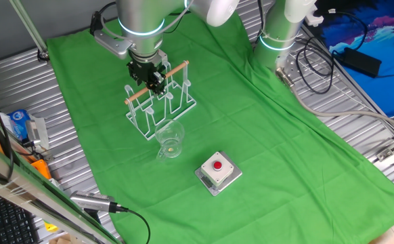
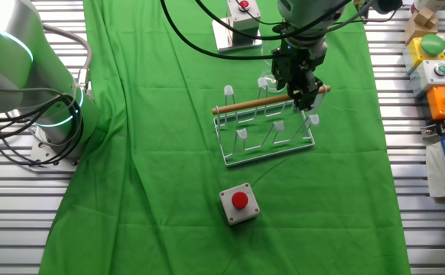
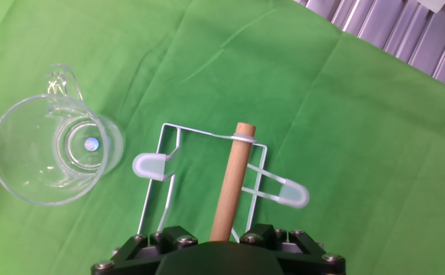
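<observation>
A clear glass mug with a side handle stands upright on the green cloth, beside the white wire rack. Along the rack's top runs a wooden rod, with white-tipped prongs on both sides. No mug hangs on those prongs. My gripper is low over the rod, near its middle in exterior view 1 and toward one end in exterior view 2. In the wrist view the rod passes down between the gripper's two dark sides. The fingertips are hidden, so whether they touch the rod does not show.
A red-button box on a metal plate sits near the mug. Another red-button box lies across the rack from it. Cables hang by the arm. Open cloth spreads to the right in exterior view 1.
</observation>
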